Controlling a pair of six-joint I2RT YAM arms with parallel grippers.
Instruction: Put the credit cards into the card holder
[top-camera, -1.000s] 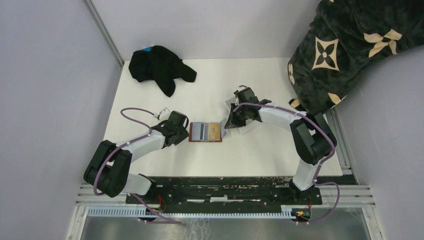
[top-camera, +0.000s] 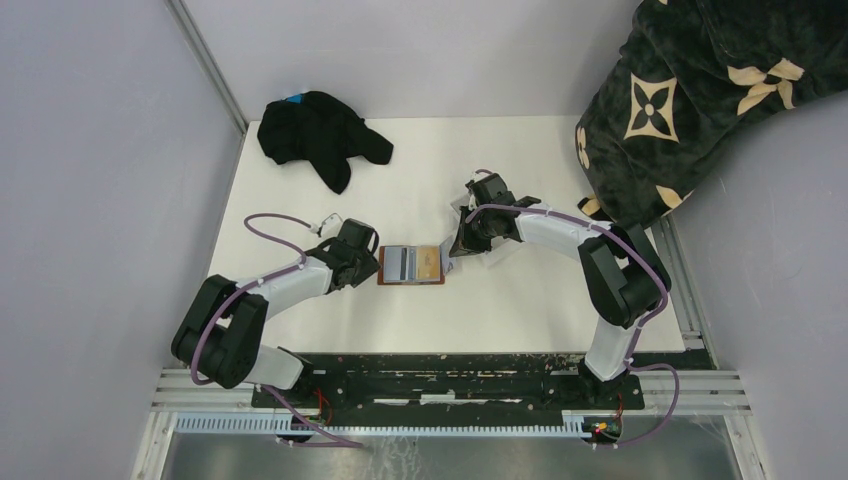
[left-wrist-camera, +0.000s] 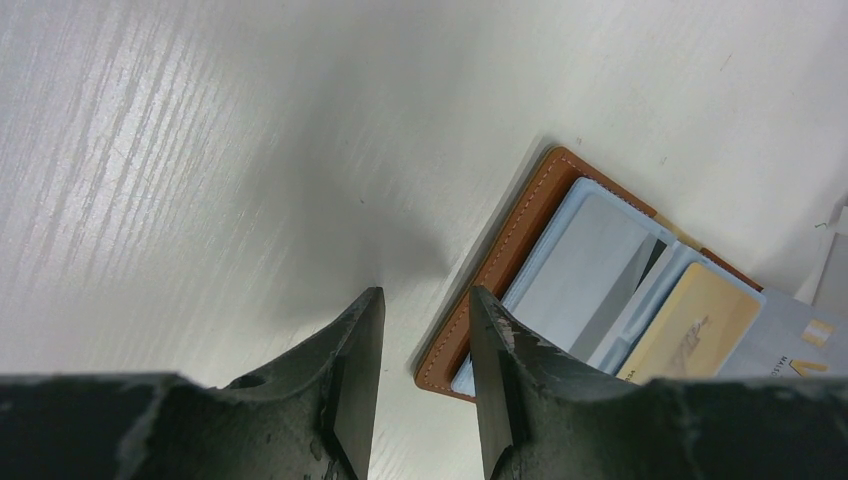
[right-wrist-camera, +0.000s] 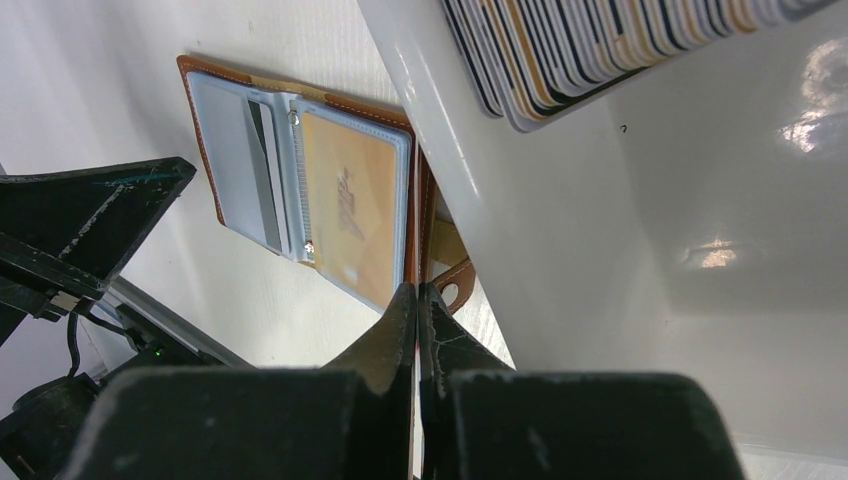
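Observation:
The brown card holder (top-camera: 411, 281) lies spread open mid-table, with clear sleeves and a gold card (right-wrist-camera: 345, 200) in one of them. At its right edge a translucent sleeve (left-wrist-camera: 790, 335) stands raised towards my right gripper (top-camera: 456, 256). In the right wrist view, my right gripper is shut, and this thin sleeve runs edge-on between its fingertips. Just left of the holder, my left gripper is open and empty, its right fingertip over the brown border. Several striped credit cards (right-wrist-camera: 600, 45) lie in a glossy tray (right-wrist-camera: 640, 260).
From above, the right arm partly covers the tray (top-camera: 497, 256). A black cloth (top-camera: 320, 135) lies at the back left, and a dark patterned cushion (top-camera: 690, 120) leans over the back right corner. Bare table shows in front of and behind the holder.
Over the last second the left gripper has shifted very slightly towards the holder. The right arm and the holder look unchanged.

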